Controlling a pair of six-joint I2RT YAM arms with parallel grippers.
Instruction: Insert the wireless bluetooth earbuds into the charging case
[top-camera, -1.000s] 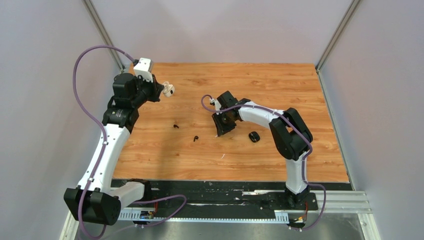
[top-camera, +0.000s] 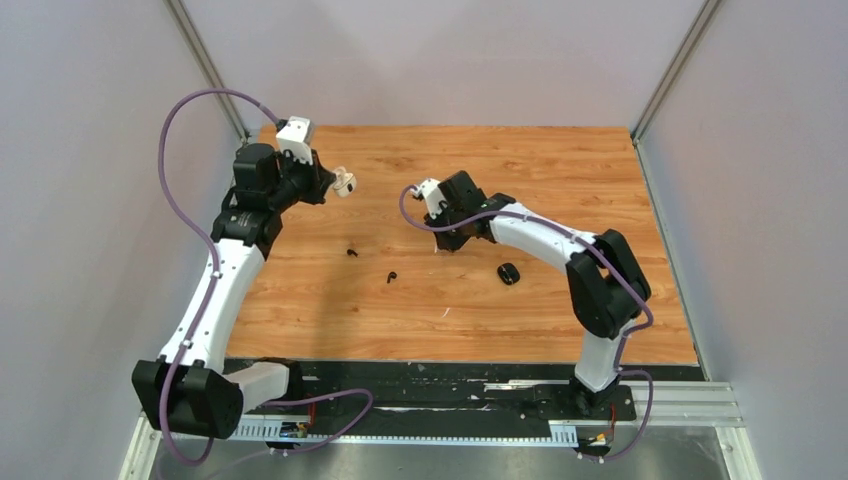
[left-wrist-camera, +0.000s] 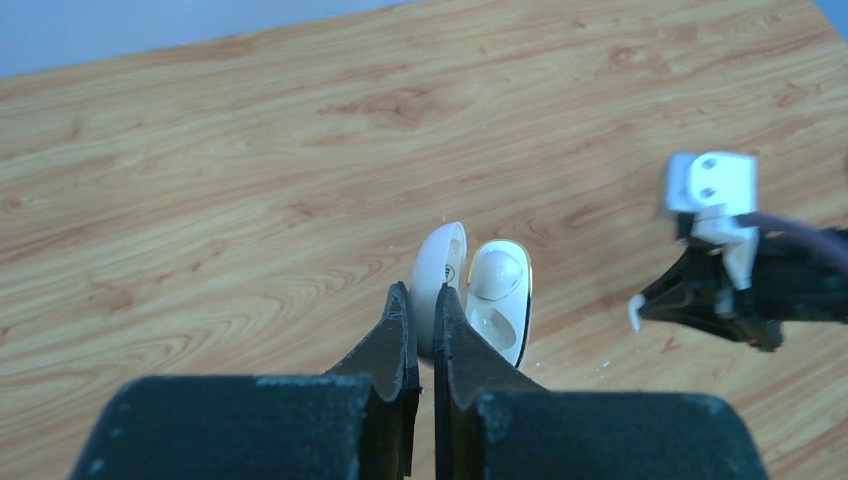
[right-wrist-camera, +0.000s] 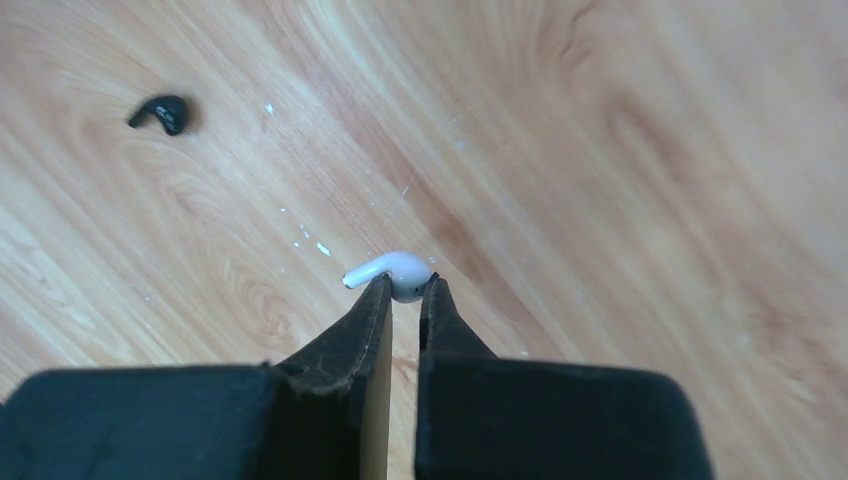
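The white charging case (left-wrist-camera: 441, 265) hangs over the wood with its lid raised, and my left gripper is shut on it. A rounded white shape (left-wrist-camera: 496, 274) fills the upper well and looks like an earbud; the lower well looks hollow. At the left of the top view, the case (top-camera: 345, 184) is at the tips of the left gripper (top-camera: 329, 181). My right gripper is shut on a white earbud (right-wrist-camera: 402, 268), its stem pointing left. From above, the right gripper (top-camera: 438, 243) is to the right of the case, apart from it.
Two small black earbuds (top-camera: 352, 252) (top-camera: 391, 277) lie on the table's left half. A black case (top-camera: 508, 273) sits right of centre. The wood at the back is clear.
My right gripper has moved toward the back of the table with the white earbud, and its arm has shifted right. The left gripper has moved slightly right, carrying the case.
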